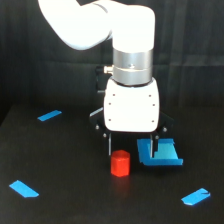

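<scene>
A red block [120,163] stands on the dark table, just in front of my gripper [131,148] in the camera view. The white hand hangs pointing down, its two thin dark fingers [109,145] spread well apart. Nothing shows clasped between them, so the fingers look open. The left finger comes down near the block's upper left edge; whether it touches cannot be made out. On the right, the other finger overlaps a small blue open tray [172,160], whose left part is in plain view.
Blue tape strips lie on the table: one at back left [50,115], one at front left [23,189] and one at front right [196,197]. The table left of the block and in front of it is clear.
</scene>
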